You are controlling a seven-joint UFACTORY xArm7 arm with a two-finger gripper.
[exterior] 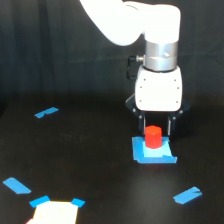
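Note:
A small red block [153, 137] sits on a light blue patch [165, 151] framed with blue tape [154, 160], at the right of the dark table. Right above it, pointing down, is my gripper [155, 126]. Its dark fingers stand apart, one to either side of the block's upper part, and a gap shows on the right side. The fingertips are hard to make out against the dark background, and contact with the block cannot be seen.
A white patch [55, 213] with blue tape lies at the front left edge of the view. Blue tape strips mark the table at the back left [46, 112], left [16, 186] and front right [187, 195]. The middle of the table is clear.

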